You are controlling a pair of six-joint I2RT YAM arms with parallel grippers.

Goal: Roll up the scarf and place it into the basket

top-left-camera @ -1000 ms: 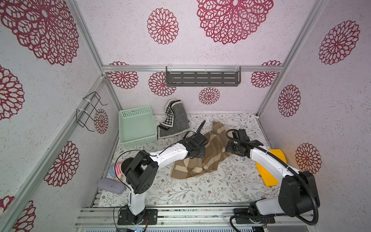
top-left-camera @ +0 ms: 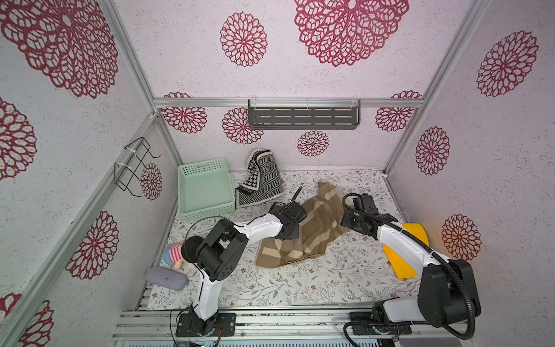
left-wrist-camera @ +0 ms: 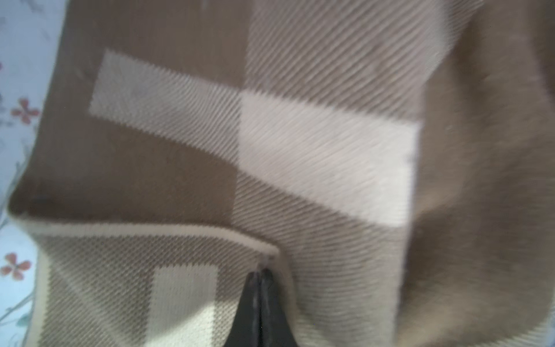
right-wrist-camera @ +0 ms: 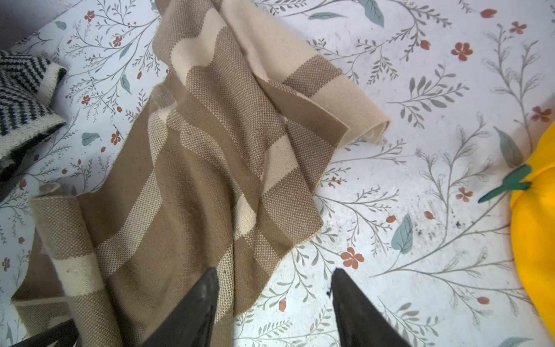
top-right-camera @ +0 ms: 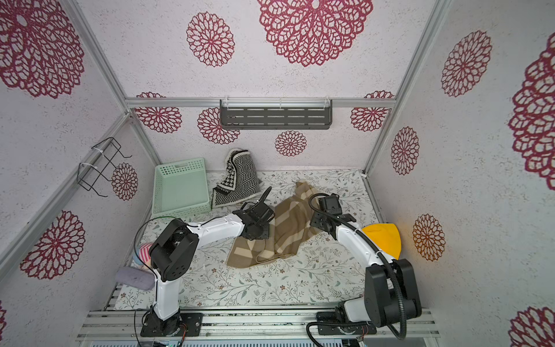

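Note:
A brown-and-beige checked scarf lies spread and rumpled in the middle of the table, running diagonally with creases and folded edges. In the left wrist view, the fingertips of my left gripper are shut against the scarf, right by a hemmed fold; whether any cloth is pinched is hard to tell. My right gripper stands part open over the scarf's right edge, nothing held between its fingers. At the back left is the pale green basket, empty.
A black-and-white patterned cloth lies beside the basket. A yellow item sits at the right edge, a grey cushion and a doll at the left. The front middle of the table is bare.
My left gripper has shifted slightly left over the scarf. The right gripper has moved a little to the right. The scarf looks nearly the same.

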